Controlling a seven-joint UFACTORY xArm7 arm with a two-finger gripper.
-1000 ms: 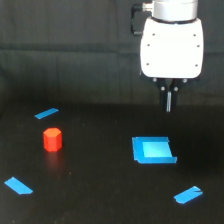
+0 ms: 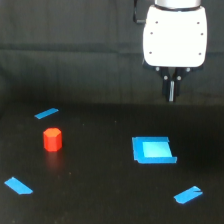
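Note:
A red block (image 2: 52, 139) with a six-sided outline sits on the dark table at the left. Right of the middle lies a light-blue square (image 2: 156, 149) framed by blue tape (image 2: 139, 157). My gripper (image 2: 171, 97) hangs under the white arm (image 2: 175, 38) at the upper right, behind and above the taped square in the view. It is far from the red block. The fingers look like two narrow dark prongs, closed together. Nothing can be made out between them.
Strips of blue tape lie flat on the table: one at the left back (image 2: 46, 113), one at the left front (image 2: 18, 186) and one at the right front (image 2: 188, 195). Bare table separates the red block from the taped square. A dark curtain (image 2: 70, 60) hangs behind.
The arm and gripper have risen and shifted slightly right. The red block and the taped square have stayed where they were.

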